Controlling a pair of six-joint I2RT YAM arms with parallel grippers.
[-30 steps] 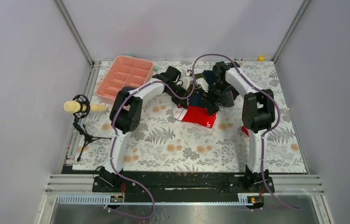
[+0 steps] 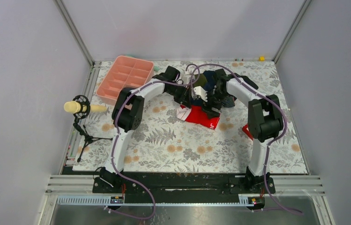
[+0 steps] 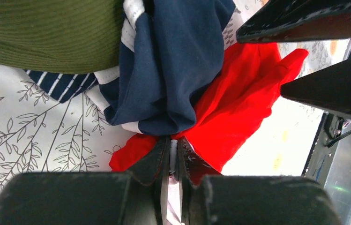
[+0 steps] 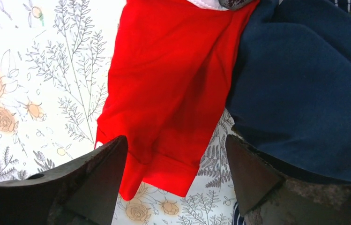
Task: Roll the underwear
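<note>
The red underwear (image 2: 201, 119) lies flat with a white band at its left end, below a pile of dark clothes. My left gripper is at that band, fingertips close together with whitish material between them; whether it grips is unclear. My right gripper is open above the red underwear, whose folded lower part (image 4: 164, 173) shows between its spread fingers, with navy cloth (image 4: 300, 89) alongside. In the left wrist view, the right gripper's dark fingers reach in over the red cloth from the upper right.
A pink compartment tray (image 2: 125, 75) stands back left, near the left arm. A pile with olive cloth (image 3: 42, 28) and striped cloth (image 3: 58, 86) lies at the back centre. Another red item (image 2: 247, 132) lies at right. The front middle of the table is clear.
The right arm has shifted slightly, its elbow moving toward the front and right. The red underwear has moved slightly right. The left arm has moved little.
</note>
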